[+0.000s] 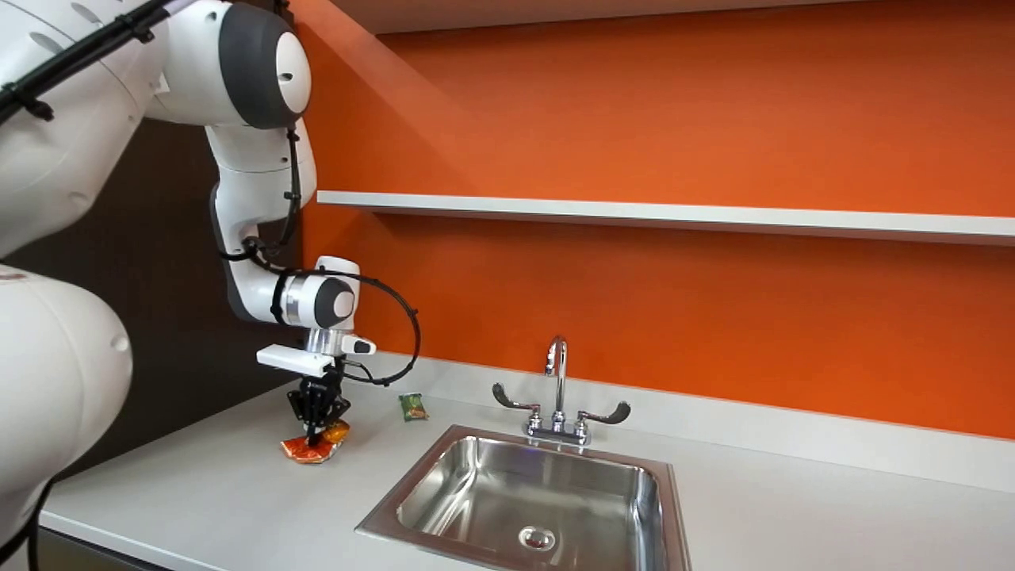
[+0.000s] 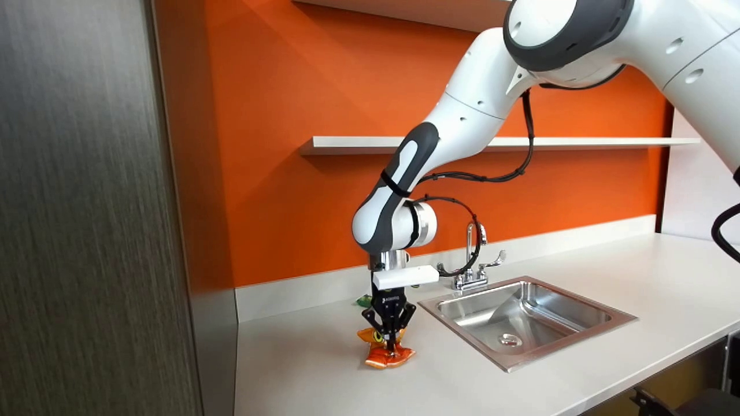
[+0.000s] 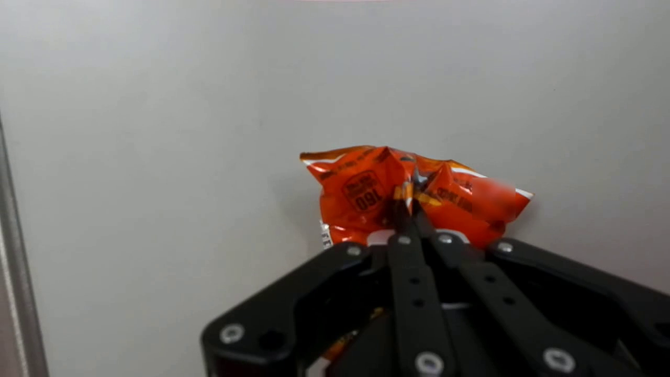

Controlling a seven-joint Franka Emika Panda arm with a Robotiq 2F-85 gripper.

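A shiny red-orange snack packet [image 3: 361, 188] lies on the counter, its wrapper creased and drawn together at the fingertips. My gripper points down onto it, shut with a fold of the wrapper pinched between its fingers. Exterior view 1 has the packet [image 1: 306, 451] directly under the gripper [image 1: 312, 438]. A lighter orange part [image 1: 335, 431] shows behind the fingers; whether it belongs to the same packet, I cannot tell. From the other side, the packet [image 2: 389, 356] spreads around the gripper's tips [image 2: 391, 349]. The fingers hide its middle.
A small green packet [image 1: 413, 408] lies farther back near the wall. To the right is a steel sink [image 1: 677, 514] with a faucet [image 1: 559, 381] behind it. A dark panel [image 2: 177, 208] closes off the left side. A white shelf [image 1: 666, 211] runs above the counter.
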